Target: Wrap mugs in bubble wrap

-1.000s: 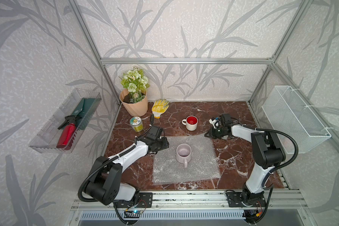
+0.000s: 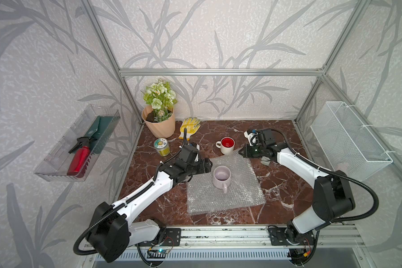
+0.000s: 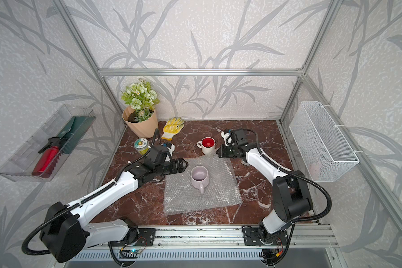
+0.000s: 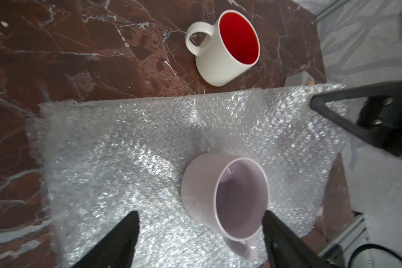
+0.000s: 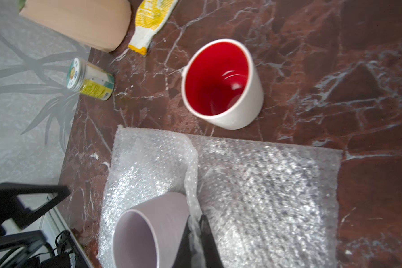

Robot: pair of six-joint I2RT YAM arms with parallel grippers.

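Note:
A lilac mug (image 2: pixel 221 177) stands on the sheet of bubble wrap (image 2: pixel 205 201), its handle toward the front. My right gripper (image 2: pixel 241 152) is shut on the sheet's far right edge; in the right wrist view the raised edge of the bubble wrap (image 5: pixel 191 174) runs up between its fingers. To the left of the mug, my left gripper (image 2: pixel 210 165) hangs above the sheet. Its fingers (image 4: pixel 120 236) are spread in the left wrist view, with nothing held between them. Behind the sheet stands a white mug with a red inside (image 2: pixel 227 145), its handle pointing left.
A flower pot (image 2: pixel 160 125), a can (image 2: pixel 162 146) and a yellow-white glove (image 2: pixel 190 128) occupy the back left. A clear bin (image 2: pixel 53 172) hangs on the left wall, a white wire basket (image 2: pixel 352 143) on the right. Bare table (image 2: pixel 285 187) lies right of the sheet.
The sheet and lilac mug shifted slightly right and back. Since then my left gripper has moved right, off the sheet's left edge; my right gripper has moved left with its edge.

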